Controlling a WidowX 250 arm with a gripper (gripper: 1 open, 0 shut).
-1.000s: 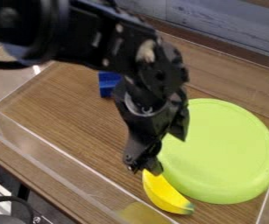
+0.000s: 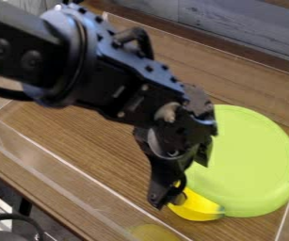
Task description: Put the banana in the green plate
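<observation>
The yellow banana [image 2: 200, 208] lies on the wooden table at the near left edge of the green plate [image 2: 253, 165], mostly outside it. Its right end comes up against the rim; whether it overlaps the rim is hard to tell. Directly over the banana's left end is my dark gripper [image 2: 172, 198], its fingertips low and covering that end. The fingers overlap in this view, so their opening is unclear, and no lifted object shows between them. The arm reaches in from the upper left and hides part of the plate's left side.
A clear panel edge [image 2: 65, 165] runs along the table's near left side. Bare wood [image 2: 72, 132] lies left of the arm. Dark cables [image 2: 11, 218] sit at the bottom left corner, and a grey board [image 2: 234, 21] stands at the back.
My gripper has come down and right onto the banana's end. The banana has turned flatter and its right end has shifted right and up along the plate's edge.
</observation>
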